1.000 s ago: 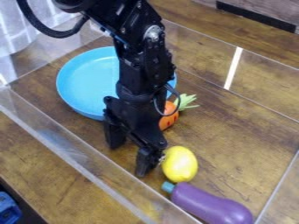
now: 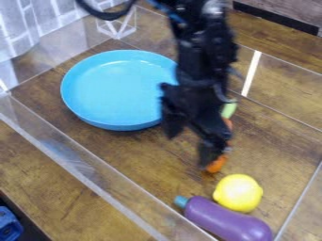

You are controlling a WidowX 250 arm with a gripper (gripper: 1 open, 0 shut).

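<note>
My black gripper [image 2: 189, 139], blurred by motion, hangs in the centre over the wooden surface, open, in front of the blue plate [image 2: 104, 85]. An orange carrot with a green top [image 2: 229, 110] is mostly hidden behind it, with orange showing below the gripper at right. A yellow oval toy [image 2: 238, 192] lies at lower right, above a purple eggplant toy [image 2: 224, 219].
A clear plastic edge runs diagonally along the left. A small blue object [image 2: 8, 224] sits at the bottom left corner. Bare wood lies at the right and lower left.
The gripper has shifted up and to the right, now blurred. The yellow toy has moved right and down since a second ago. Less orange shows now, below the gripper and further right.
</note>
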